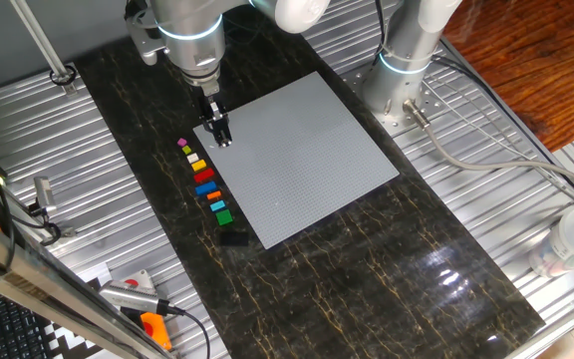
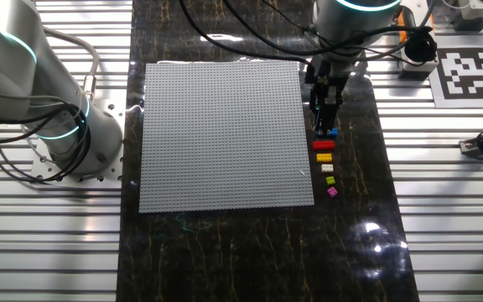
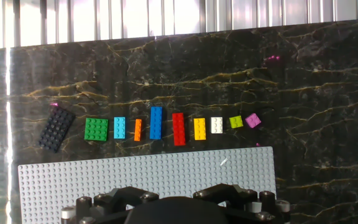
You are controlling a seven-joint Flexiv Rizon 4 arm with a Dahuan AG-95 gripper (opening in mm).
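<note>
My gripper [image 1: 223, 144] hangs over the left edge of the grey baseplate [image 1: 307, 165], its fingers apart with nothing seen between them. In the wrist view the two fingers [image 3: 143, 195] show at the bottom, clear of every brick. Beyond the baseplate's edge lies a row of bricks: black [image 3: 56, 129], green [image 3: 96, 129], light blue [image 3: 119, 127], orange [image 3: 138, 130], blue [image 3: 156, 123], red [image 3: 178, 129], yellow [image 3: 199, 129], white [image 3: 216, 125], lime [image 3: 236, 122] and pink [image 3: 253, 121]. In exterior view 2 the arm hides part of this row.
The baseplate bears no bricks, only a small pale mark [image 3: 223, 162]. Dark marbled tabletop [image 1: 367, 279] is free in front of it. My arm's base [image 1: 392, 90] stands beyond the table's right edge, and black cables [image 2: 250, 50] cross exterior view 2.
</note>
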